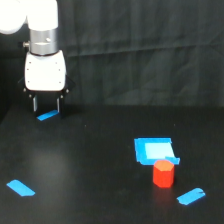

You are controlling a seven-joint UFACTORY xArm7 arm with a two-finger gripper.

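The arm comes down at the far left of the camera view, its gripper (46,104) hanging just above a blue strip (48,115) on the dark table. Its two dark fingers look spread apart; nothing shows between them. On the right side lies a blue-bordered square with a white middle (157,151). A red block (163,174) stands at the front edge of that square, well away from the gripper.
One blue strip (20,188) lies at the front left and another blue strip (191,197) at the front right. The middle of the black table (90,160) is bare. A dark curtain (140,50) hangs behind.
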